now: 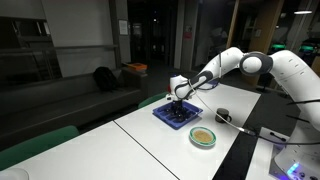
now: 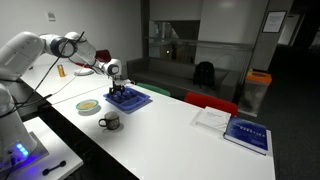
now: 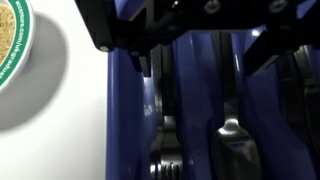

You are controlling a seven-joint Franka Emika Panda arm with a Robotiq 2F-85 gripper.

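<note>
My gripper is open over the blue cutlery tray (image 3: pixel 122 130), with its fingers at the top of the wrist view. No item shows held between them. Below, a fork (image 3: pixel 167 145) lies in the left slot and a spoon (image 3: pixel 235 145) in the middle one. Darker cutlery on the right is partly cut off. From exterior view 1, the gripper (image 1: pixel 178 97) appears low over the tray (image 1: pixel 166 117); whether the fingertips touch the cutlery I cannot tell. Exterior view 2 also has the arm reaching over the tray (image 2: pixel 140 101).
A bowl with tan contents (image 1: pixel 201 137) sits close beside the tray. Farther along the table stands a dark mug (image 2: pixel 110 121). White table surface (image 2: pixel 180 135) is bare across the middle, and a white box and a blue book (image 2: pixel 247 133) lie at its far end.
</note>
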